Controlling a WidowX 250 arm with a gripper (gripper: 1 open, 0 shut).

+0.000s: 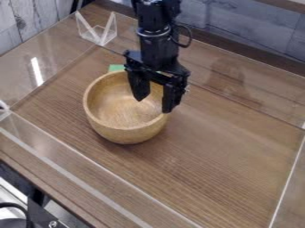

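The black robot arm reaches down from the top of the camera view, with my gripper (155,85) over the back rim of a round wooden bowl (119,125). Its two dark fingers are apart, and nothing shows held between them. The bowl's visible inside looks empty. A small green object (116,68) lies just behind the bowl, left of the arm, partly hidden.
The wooden table (220,169) is clear to the right and in front. A clear plastic-looking item (100,27) stands at the back left and another at the left edge. A dark cable lies at the lower left corner.
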